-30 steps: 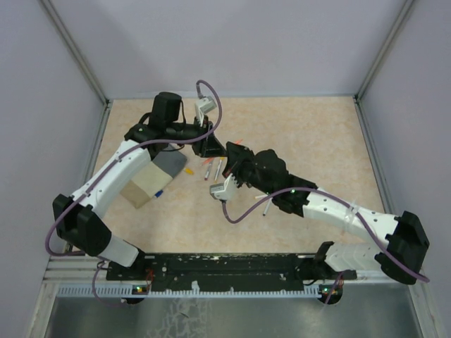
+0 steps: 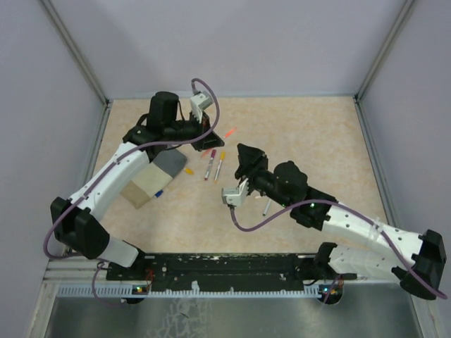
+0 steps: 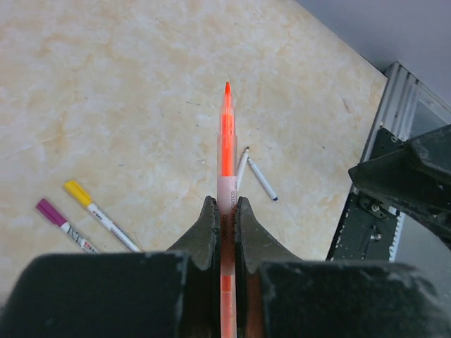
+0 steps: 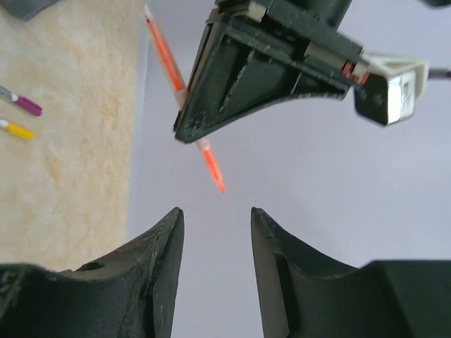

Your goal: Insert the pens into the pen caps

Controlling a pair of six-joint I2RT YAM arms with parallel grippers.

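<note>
My left gripper (image 2: 215, 143) is shut on an orange pen, which points away from it, orange at both ends with a pale barrel; in the right wrist view the pen (image 4: 169, 60) passes through the black fingers. My right gripper (image 2: 244, 151) is part open, lower right of the left one and apart from it, nothing seen between its fingertips. On the table lie a yellow-capped pen (image 3: 99, 213), a purple-capped pen (image 3: 67, 225) and two pale pens (image 3: 261, 176) without visible caps.
At the left of the table lie a grey and beige flat piece (image 2: 144, 184), a small yellow cap (image 2: 188, 170) and a blue cap (image 2: 158, 193). The table's back and right (image 2: 317, 134) are clear.
My right arm has moved toward the lower right, separating its gripper from the left one. The left gripper has shifted slightly left with the orange pen.
</note>
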